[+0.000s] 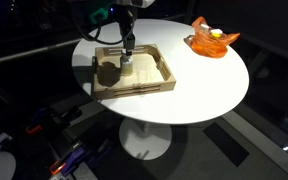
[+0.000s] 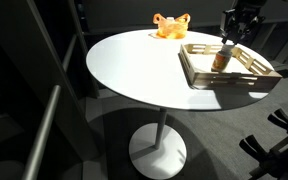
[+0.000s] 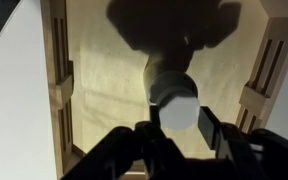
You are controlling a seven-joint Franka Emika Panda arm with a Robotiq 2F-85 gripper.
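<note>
A small brown bottle (image 2: 221, 62) with a white cap (image 3: 179, 111) is inside the shallow wooden tray (image 1: 136, 91). In exterior view 1 the bottle (image 1: 127, 69) looks upright, left of the tray's middle. My gripper (image 1: 128, 51) comes down on it from above, shut on its top end. From the wrist, the cap sits between the two dark fingers, with the bottle's body leading away beneath it. Whether its base touches the tray floor cannot be told.
Low slatted walls surround the tray, which lies near one edge of the round white table (image 1: 209, 85). An orange bag (image 1: 212, 41) with something yellow in it rests toward the far side. Much of the tabletop between them is bare.
</note>
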